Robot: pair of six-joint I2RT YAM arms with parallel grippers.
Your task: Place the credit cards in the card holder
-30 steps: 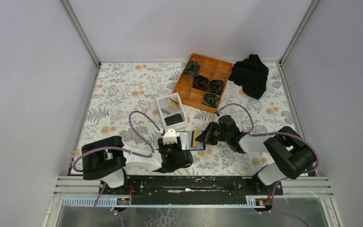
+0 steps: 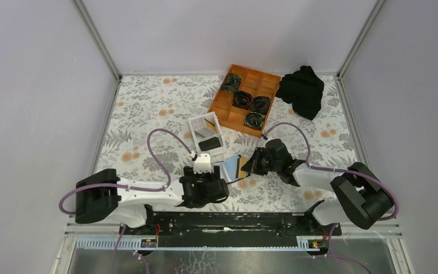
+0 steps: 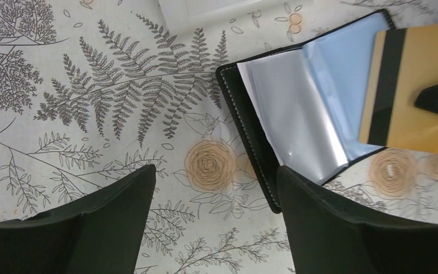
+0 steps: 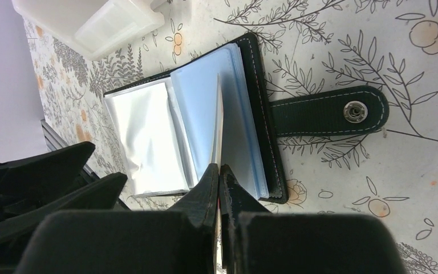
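Observation:
The black card holder (image 3: 251, 134) lies open on the table, with clear and light blue sleeves (image 4: 193, 97). A gold card with a black stripe is above the blue sleeve, seen edge-on in the right wrist view. My right gripper is shut on that card, holding it upright over the holder. My left gripper is open at the holder's left side, nothing between its fingers. The holder's strap (image 4: 319, 114) lies out flat with its snap showing.
A white tray (image 2: 220, 137) with cards sits just behind the holder. Farther back are an orange compartment box (image 2: 222, 108) with dark coiled bundles and a black cloth (image 2: 302, 91) at the right. The table's left and right areas are clear.
My left gripper has moved left, off the holder. The holder has turned to a tilted angle, and my right gripper has shifted slightly with the card.

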